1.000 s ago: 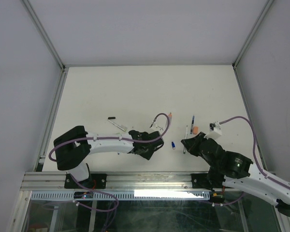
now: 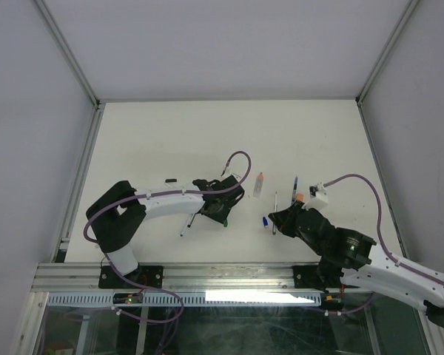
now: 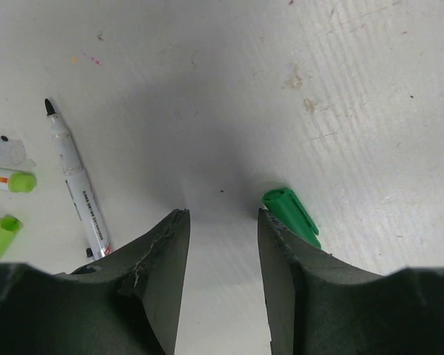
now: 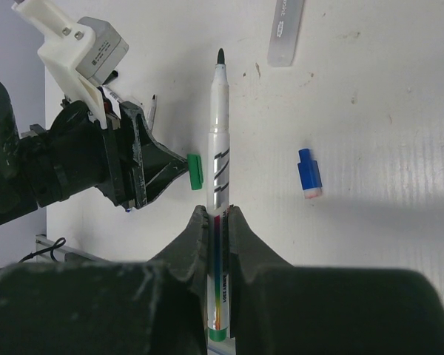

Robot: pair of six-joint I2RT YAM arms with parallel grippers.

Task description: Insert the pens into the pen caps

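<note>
In the left wrist view my left gripper is open, with bare table between its fingers. The green pen cap lies on the table just outside the right-hand finger, partly behind it; whether they touch I cannot tell. From the right wrist view, that cap appears beside the left fingertips. A white pen with a dark tip and a green end is clamped in my right gripper, its tip pointing away from the fingers. Apart from it lies a blue cap. Another uncapped pen rests left of the left gripper.
A light-green cap and a green-ended marker lie at the left wrist view's left edge. An orange-topped bottle, a blue pen and an orange block are on the right. The table's far part is clear.
The left gripper shifted left in the top view. The right gripper, still holding its pen, also moved slightly left.
</note>
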